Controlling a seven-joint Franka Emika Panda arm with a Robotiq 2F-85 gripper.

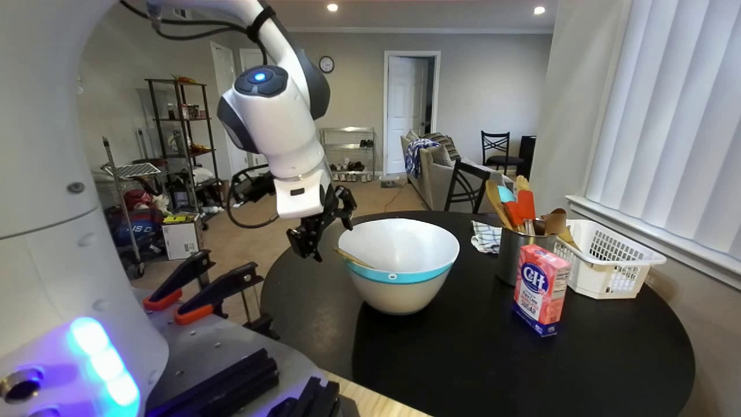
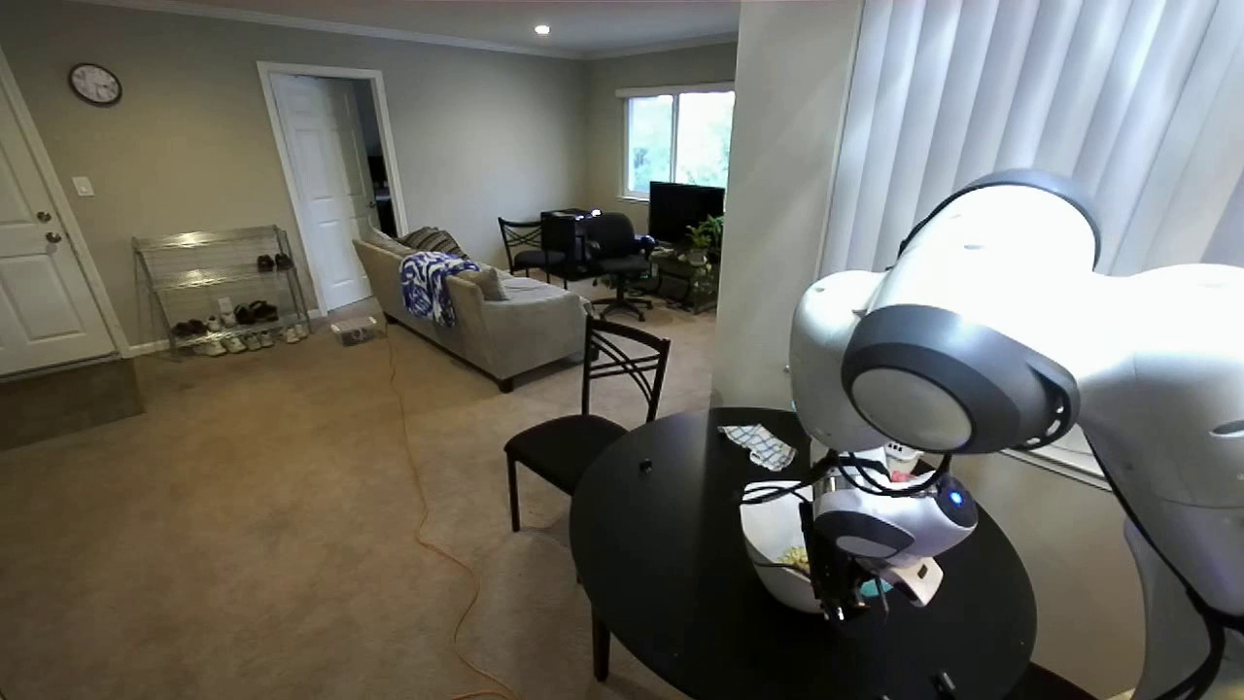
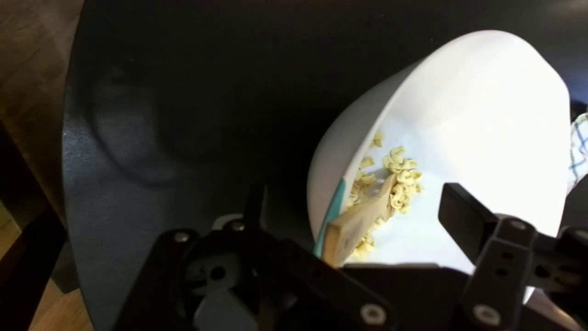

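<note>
A white bowl (image 1: 397, 288) with a turquoise band stands on the black table. A wooden utensil (image 3: 353, 223) leans over its rim, and pale curled pieces (image 3: 405, 176) that look like pasta lie in the bottom. My gripper (image 1: 332, 235) is open and tilted at the bowl's left side in the first exterior view. From the wrist, the utensil's handle end shows in the gap between the spread fingers, with neither finger seen touching it. In the second exterior view the arm hides part of the bowl (image 2: 770, 531).
Right of the bowl stand a pink sugar box (image 1: 540, 288), a metal holder (image 1: 510, 253) full of utensils and a white basket (image 1: 615, 278). A checked cloth (image 1: 486, 237) lies behind. The table's front (image 1: 444, 361) is clear.
</note>
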